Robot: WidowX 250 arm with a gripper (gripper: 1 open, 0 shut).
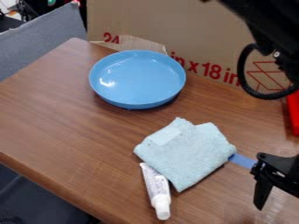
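Note:
The black gripper (265, 186) is at the lower right edge, open and partly out of view, just right of a folded pale blue cloth (184, 152). A white tube (156, 188) with a cap lies along the cloth's lower left side. A round blue plate (136, 78) rests at the back of the wooden table (65, 118). A blue strip (242, 160) shows beside the cloth, near the gripper.
A cardboard box (187, 26) stands behind the plate, and a red object (292, 111) is at the right edge. The table's left part is clear, with its edge running along the lower left.

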